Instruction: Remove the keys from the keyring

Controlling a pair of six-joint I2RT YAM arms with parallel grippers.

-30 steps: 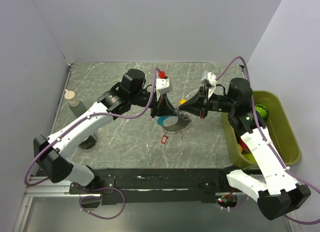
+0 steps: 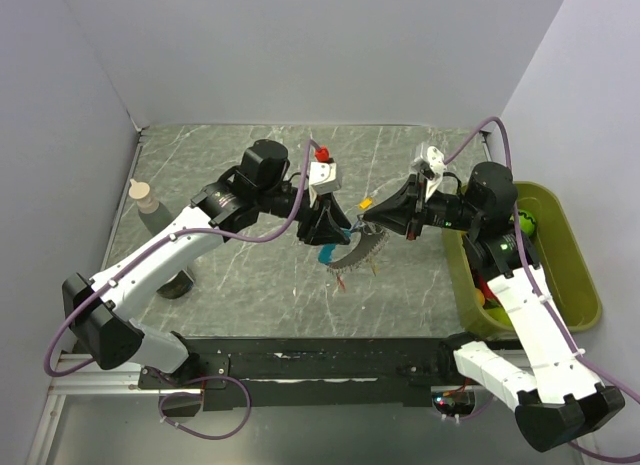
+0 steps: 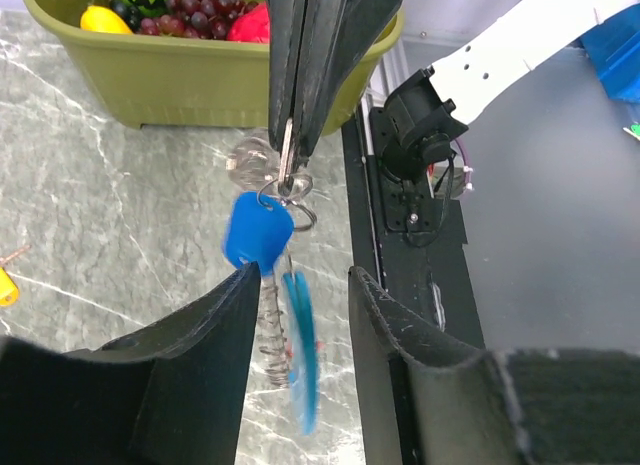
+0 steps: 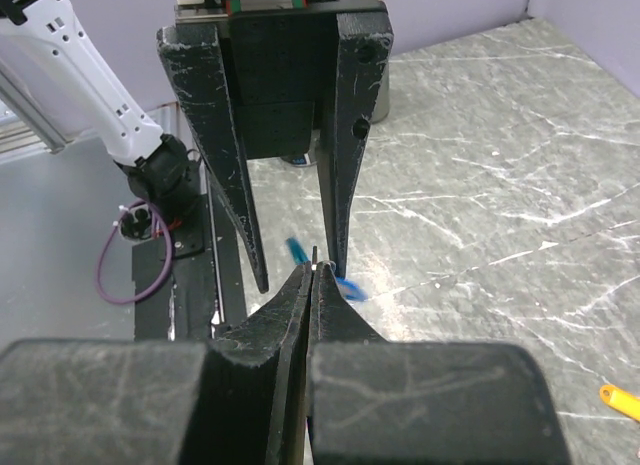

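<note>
Over the middle of the table, my right gripper [image 2: 370, 219] is shut on what looks like the keyring [image 3: 297, 190], a metal ring hanging at its tips in the left wrist view. Below it are a blue key piece [image 3: 255, 230] and a longer blurry blue strip [image 3: 302, 335]. My left gripper [image 2: 334, 229] faces it with fingers apart, the blue piece just beyond them in the left wrist view; nothing shows held between them. In the top view the keys are partly hidden by both grippers.
A green bin of toy fruit [image 2: 565, 265] stands at the right. Bottles [image 2: 150, 210] stand at the left. A yellow object [image 4: 620, 400] lies on the table near the middle back. The front of the table is clear.
My left gripper's fingers look wider apart than before. My right gripper has moved slightly right from a second ago. The hanging pieces below have shifted.
</note>
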